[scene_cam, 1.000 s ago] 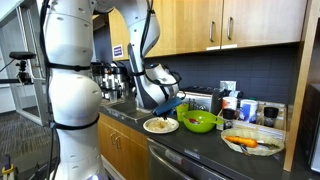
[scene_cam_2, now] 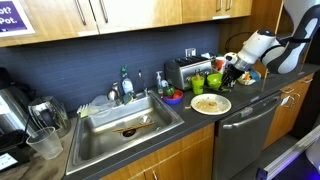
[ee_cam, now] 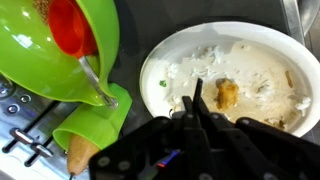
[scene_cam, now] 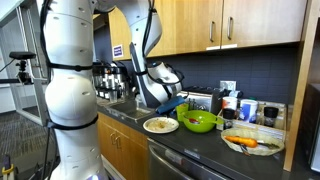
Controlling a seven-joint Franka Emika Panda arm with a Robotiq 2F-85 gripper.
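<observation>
Over the counter, my gripper (scene_cam: 182, 95) hangs near the green bowl (scene_cam: 200, 127) and the white plate (scene_cam: 147, 126). In the wrist view its dark fingers point at the oval plate (ee_cam: 158, 62), which bears white smears, crumbs and a brown lump of food (ee_cam: 228, 94). A thin dark object (ee_cam: 197, 93) rises from between the fingers, which look shut on it; what it is cannot be made out. A red spoon (ee_cam: 68, 28) with a pale handle rests in the green bowl (ee_cam: 28, 62). In exterior view 2 the gripper (scene_cam_2: 229, 76) is small and partly blurred.
A green cup (ee_cam: 97, 125) with something brown in its mouth lies beside the bowl. A basket with a carrot (scene_cam: 252, 140) stands farther right, with cups (scene_cam: 248, 112) behind it. The sink (scene_cam_2: 125, 123) and toaster (scene_cam_2: 195, 73) show in exterior view 2.
</observation>
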